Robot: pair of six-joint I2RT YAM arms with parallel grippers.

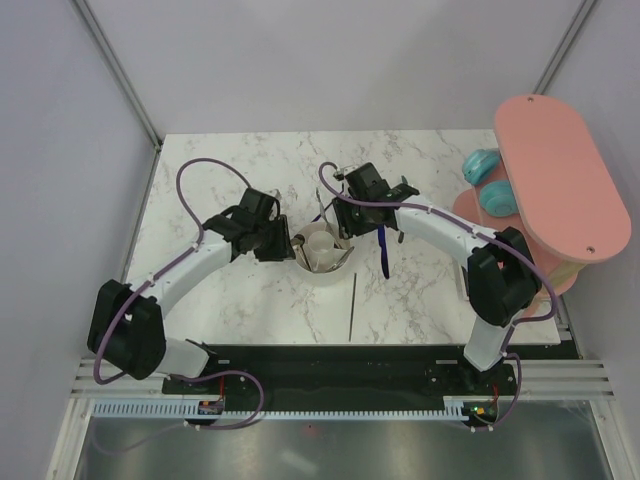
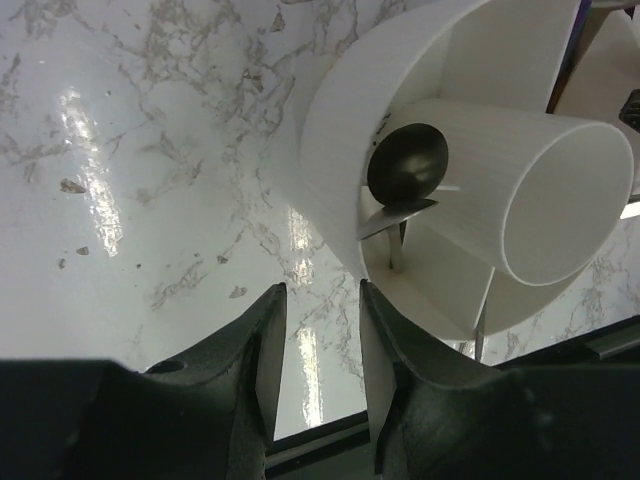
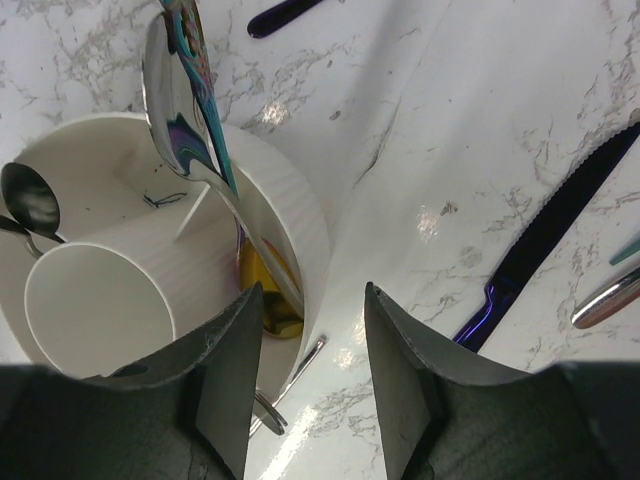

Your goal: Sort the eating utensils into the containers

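A white round container with a central cup and several compartments stands mid-table, holding spoons and other utensils. In the left wrist view a dark spoon leans inside its near compartment. My left gripper is at the container's left side, fingers apart and nothing between them. My right gripper stands open above the container's right wall, empty. A shiny spoon and an iridescent handle stick up from the compartment beside it. On the table to the right lies a dark serrated knife.
A thin utensil lies in front of the container. To the right, a pink rack holds teal cups. The table's left part is clear.
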